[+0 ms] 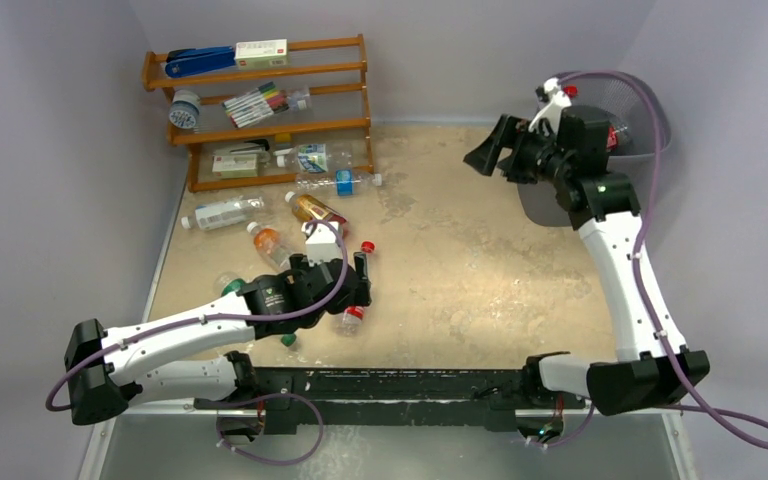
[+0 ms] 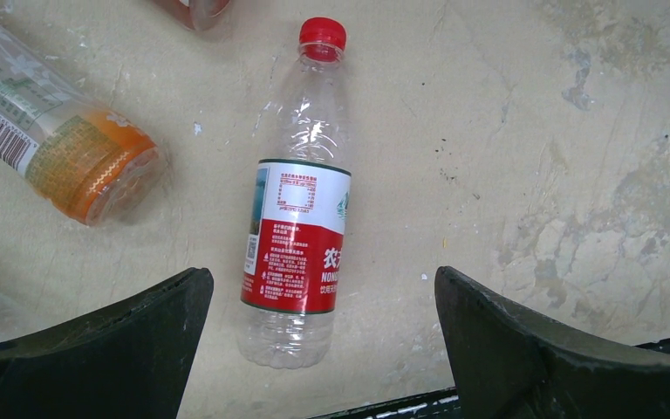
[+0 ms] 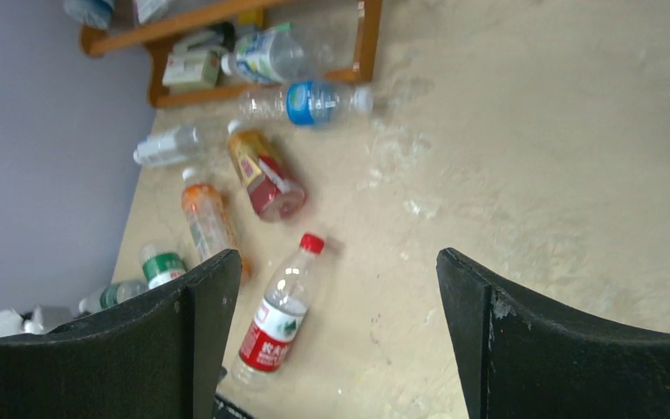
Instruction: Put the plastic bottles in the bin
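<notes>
In the left wrist view, a red-capped water bottle [image 2: 297, 236] lies between the fingers of my open left gripper, not held; an orange-labelled bottle [image 2: 96, 161] is left of it. My right gripper [image 1: 495, 150] is above the floor just left of the grey bin [image 1: 550, 205], its fingers apart with nothing between them. The bin holds bottles, partly hidden by the arm. More bottles lie on the left half of the floor: an amber one [image 3: 263, 175], a blue-labelled one [image 3: 310, 103], a white-labelled one [image 1: 222, 212] and a green-labelled one [image 3: 161, 266].
A wooden rack [image 1: 305, 128] with boxes, pens and a jar stands at the back left. Another bottle [image 1: 310, 158] lies at its lowest tier. The middle and right of the floor are clear. Walls surround the area.
</notes>
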